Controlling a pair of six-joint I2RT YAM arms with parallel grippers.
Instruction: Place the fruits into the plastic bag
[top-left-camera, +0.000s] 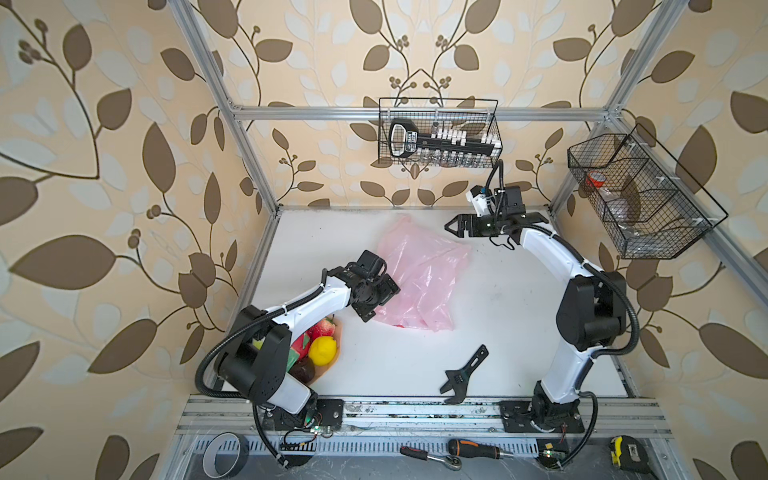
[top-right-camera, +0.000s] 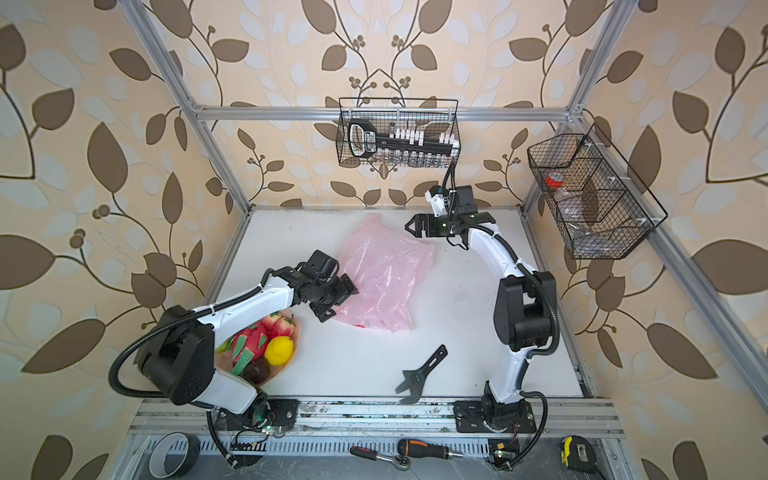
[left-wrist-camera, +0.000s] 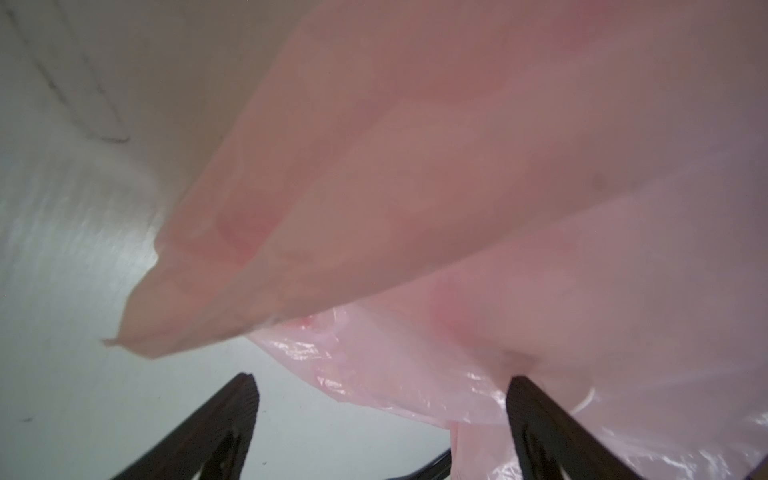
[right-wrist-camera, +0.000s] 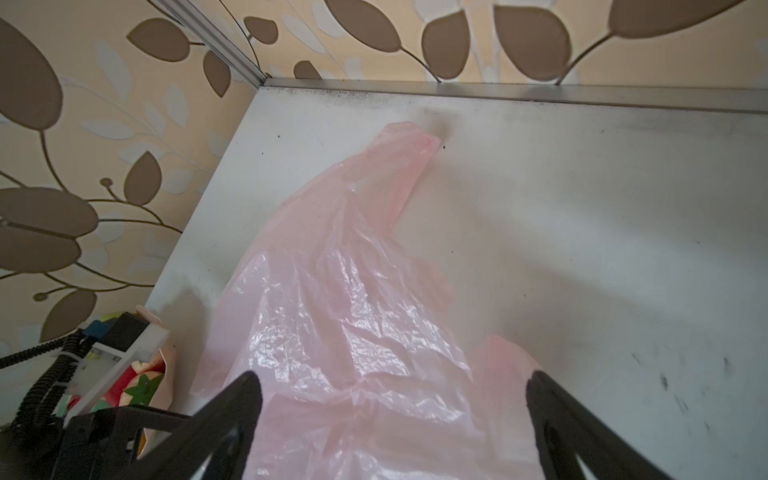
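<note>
A pink translucent plastic bag (top-left-camera: 424, 276) lies spread and wrinkled in the middle of the white table. At the bag's left edge is my left gripper (top-left-camera: 383, 305), its fingers apart; in the left wrist view a loose bag flap (left-wrist-camera: 384, 232) rises close to the camera, and whether the plastic touches a finger I cannot tell. High near the bag's far right side, my right gripper (top-left-camera: 457, 227) stands open with nothing between its fingers. At the front left, partly behind the left arm, a bowl (top-right-camera: 297, 340) holds the fruits, among them a yellow lemon (top-right-camera: 278, 350) and a red dragon fruit (top-right-camera: 249, 342).
A black wrench (top-left-camera: 464, 374) lies on the front of the table, right of centre. Wire baskets (top-left-camera: 438, 132) hang on the back wall and right side. Screwdriver (top-left-camera: 473, 449) and tape measure (top-left-camera: 629, 454) lie outside the front rail. The table's right half is mostly clear.
</note>
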